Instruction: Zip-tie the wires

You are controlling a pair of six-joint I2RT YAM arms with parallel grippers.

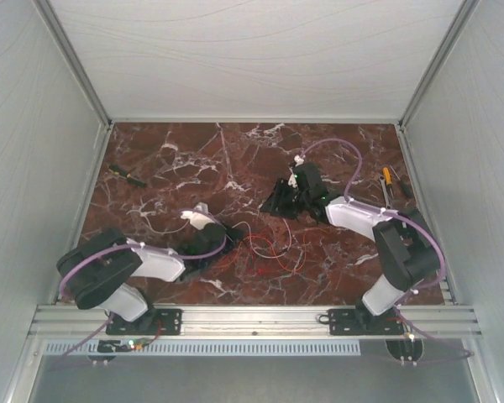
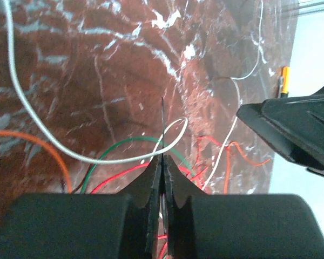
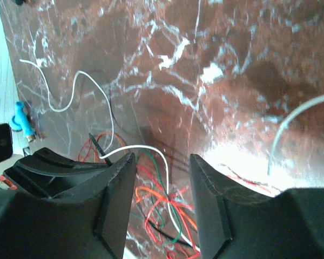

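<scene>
Loose wires in red, orange, green and white lie in a tangle, the red wires (image 1: 286, 267) showing in front of the arms. My left gripper is shut, with a thin black strip (image 2: 163, 127), apparently a zip tie, standing out from its fingertips. The right wrist view shows that strip (image 3: 95, 142) close to a white wire (image 3: 146, 146); whether they touch is unclear. My right gripper is open above the table, its fingers apart and nothing gripped between them. The wire tangle (image 3: 173, 204) appears below and beyond that gap.
A black-and-yellow tool (image 1: 128, 175) lies at the back left. At the right edge are an orange-handled tool (image 1: 387, 175) and other tools. The back middle of the marbled table (image 1: 235, 151) is clear.
</scene>
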